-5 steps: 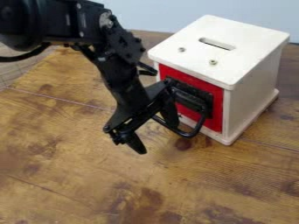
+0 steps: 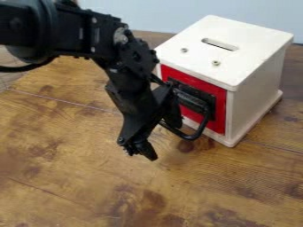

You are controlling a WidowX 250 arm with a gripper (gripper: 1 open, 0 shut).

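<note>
A black robot arm reaches down from the upper left, and its gripper (image 2: 140, 144) hangs low over the wooden floor, fingers open, with nothing visible between them. Just right of it stands a white wooden box (image 2: 253, 84) with a slot and two small bolts on top. Its front has a red panel (image 2: 215, 92) carrying a black fitting (image 2: 190, 96), partly behind the arm. A black loop or cable curves from the arm's side across the panel's lower part; where it attaches is hard to tell.
The wooden floor (image 2: 83, 186) is bare in the front and left. A pale wall runs along the back right, behind the box.
The arm and gripper have shifted slightly to the right and down, toward the box. The box looks unmoved.
</note>
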